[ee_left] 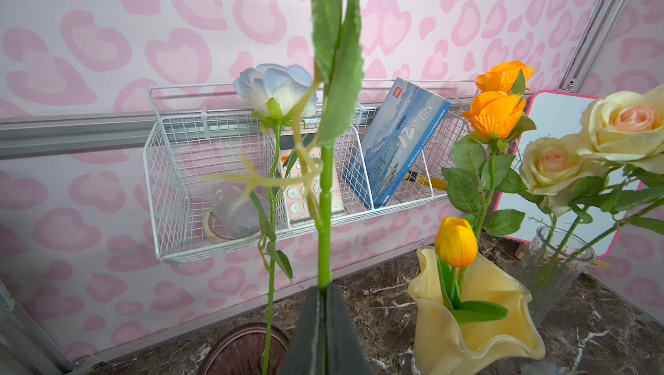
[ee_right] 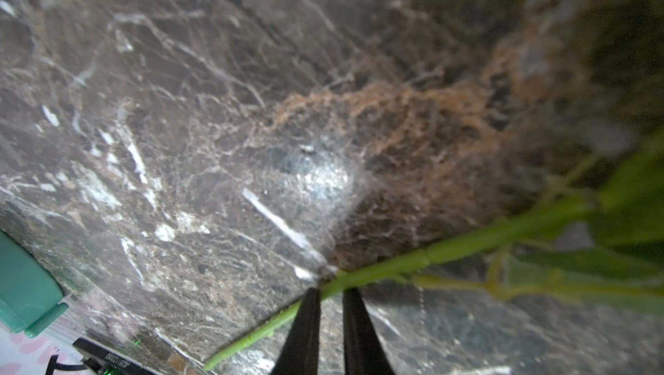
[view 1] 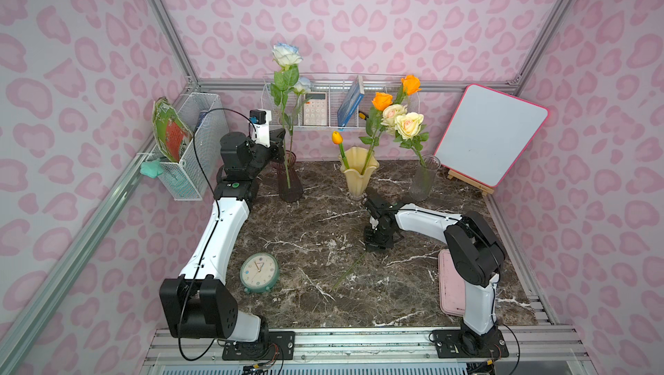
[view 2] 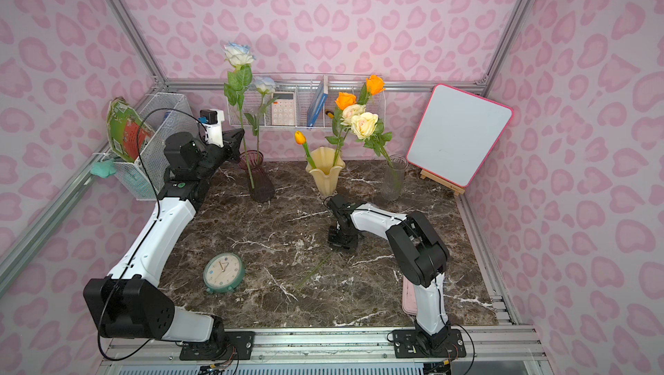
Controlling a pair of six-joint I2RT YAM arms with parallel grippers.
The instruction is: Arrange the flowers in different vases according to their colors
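Observation:
My left gripper is shut on the green stem of a tall blue-white rose (view 1: 286, 55), whose lower stem hangs in front of the dark purple vase (view 1: 290, 188). Another blue-white rose (ee_left: 275, 91) is in that same vase. Low over the table, my right gripper has a narrow gap between its fingers, and a lying green stem (ee_right: 387, 267) crosses at the fingertips. The arm hides this flower's head in both top views. A cream wavy vase (view 1: 357, 180) holds orange roses (view 1: 381, 101) and a yellow tulip (view 1: 337, 137). Cream-pink roses (view 1: 408, 124) stand in a clear vase (view 1: 424, 180).
A green clock (view 1: 259, 272) sits at the front left of the table. Under the right arm's side lies a pink case (view 1: 451, 285). A whiteboard (view 1: 492, 134) leans at the back right, and a wire basket (ee_left: 207, 160) hangs on the back wall. Front centre is bare.

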